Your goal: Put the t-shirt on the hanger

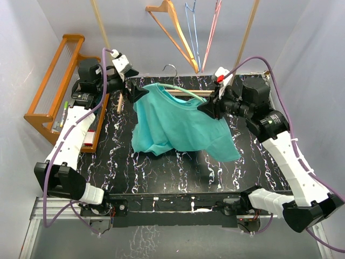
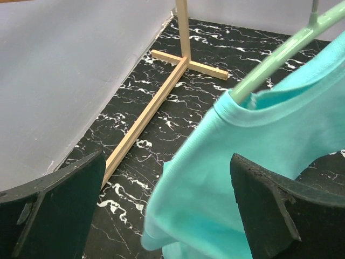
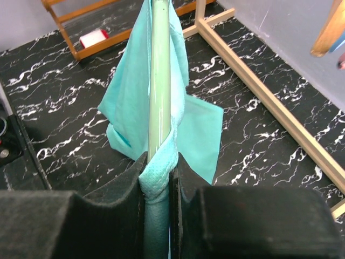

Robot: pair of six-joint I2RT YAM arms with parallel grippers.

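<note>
A turquoise t-shirt point(image 1: 178, 127) hangs on a pale green hanger point(image 1: 183, 90), whose hook stands up in the middle of the top view. My right gripper point(image 1: 211, 105) is shut on the hanger's end with shirt cloth around it; in the right wrist view the cloth bunches between the fingers below the green bar point(image 3: 159, 91). My left gripper point(image 1: 133, 89) stands open by the shirt's left shoulder, where the hanger's bar point(image 2: 269, 59) enters the cloth; nothing is between its fingers.
Wooden hangers point(image 1: 176, 27) and blue and pink ones hang overhead at the back. A wooden frame point(image 2: 145, 116) lies on the dark marble floor. An orange wooden rack point(image 1: 46, 100) stands at the left, behind the left arm.
</note>
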